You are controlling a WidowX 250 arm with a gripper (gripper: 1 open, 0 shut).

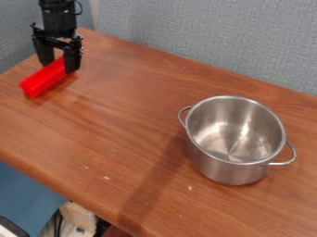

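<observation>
A long red block (43, 80) lies on the wooden table at the upper left, near the back edge. My black gripper (57, 58) is low over the block's far end, its fingers around or beside it; whether they touch it or how far they are closed is unclear. A steel pot (234, 141) with two side handles stands empty on the right part of the table.
The middle and front of the table (111, 139) are clear. Grey walls border the back and left. Past the table's lower-left edge are a blue surface and some cables.
</observation>
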